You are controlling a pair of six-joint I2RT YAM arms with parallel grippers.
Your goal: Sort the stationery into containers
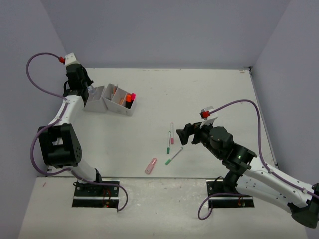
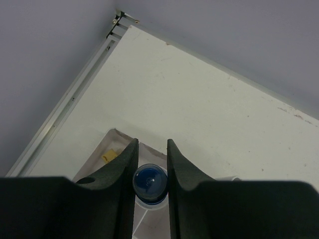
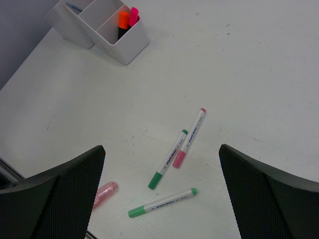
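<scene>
In the left wrist view, the fingers of my left gripper are closed round a cylinder with a blue end (image 2: 150,183). They hang over the left light-grey container (image 1: 95,105). The cylinder's lower part is hidden. My right gripper stands wide open and empty above the table. Below it in the right wrist view lie a green-capped marker (image 3: 168,158), a pink-capped marker (image 3: 190,137) alongside, and another green marker (image 3: 163,202). A pink tube (image 3: 105,193) is partly covered by the right gripper's left finger.
A second light-grey container (image 1: 118,108) adjoins the first and holds orange and pink highlighters (image 3: 123,21) plus other sticks. Walls rise behind and at both sides. The table's centre back and right are clear.
</scene>
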